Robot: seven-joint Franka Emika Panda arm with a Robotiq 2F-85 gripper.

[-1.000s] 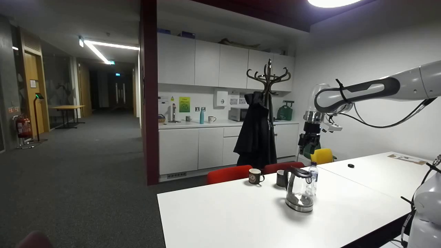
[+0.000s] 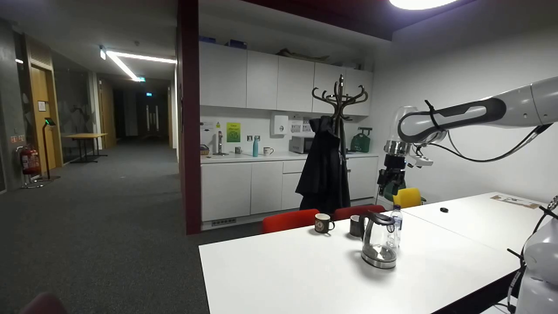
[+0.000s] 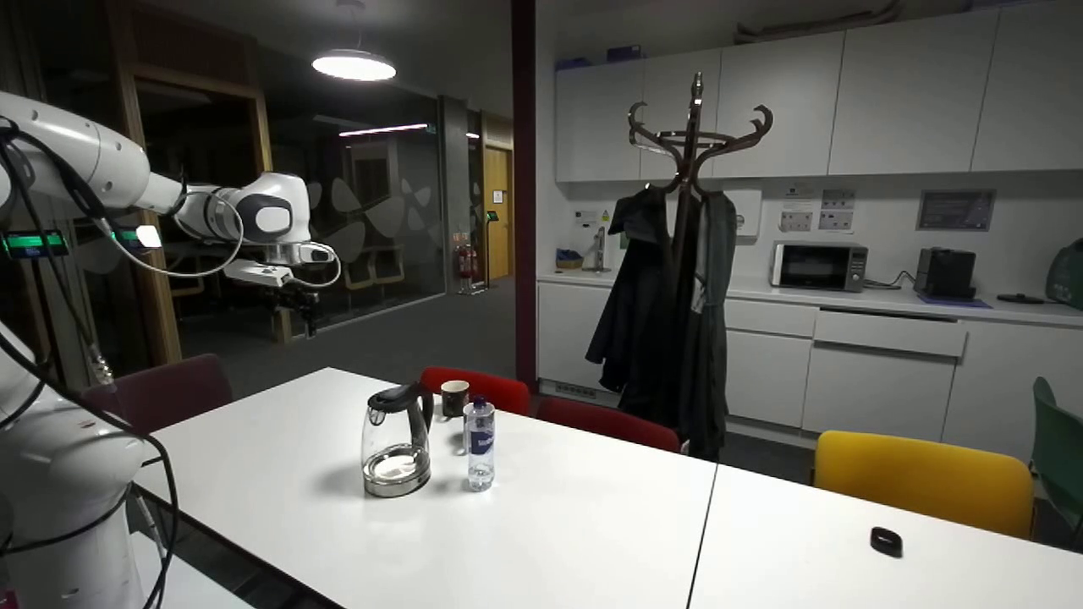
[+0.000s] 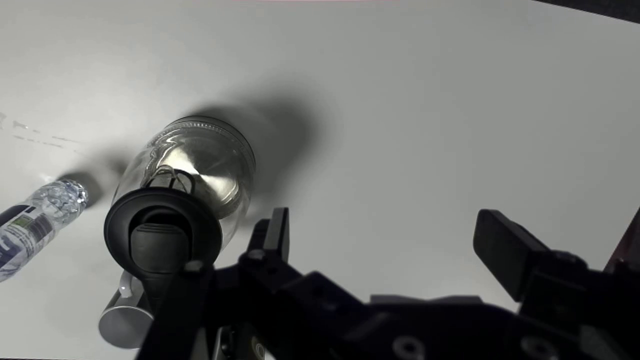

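Observation:
My gripper is open above the table [image 4: 420, 138], its two black fingers far apart and only bare tabletop showing between them. A glass kettle [image 2: 379, 243] with a black lid and handle stands upright and looks empty. In the wrist view the kettle [image 4: 165, 198] is below and left of the left finger, apart from it as far as I can tell. Behind the kettle are a dark mug [image 2: 322, 223] and a second mug [image 2: 356, 226], partly hidden by its handle. A clear water bottle [image 3: 479, 447] with a blue cap stands close beside the kettle.
Red chairs [image 3: 475, 390] and a yellow chair [image 3: 924, 477] line the table's far side. A small black object [image 3: 886, 541] lies on the table. A coat stand [image 3: 693, 132] rises behind the chairs. The white tabletop around the group is mostly clear.

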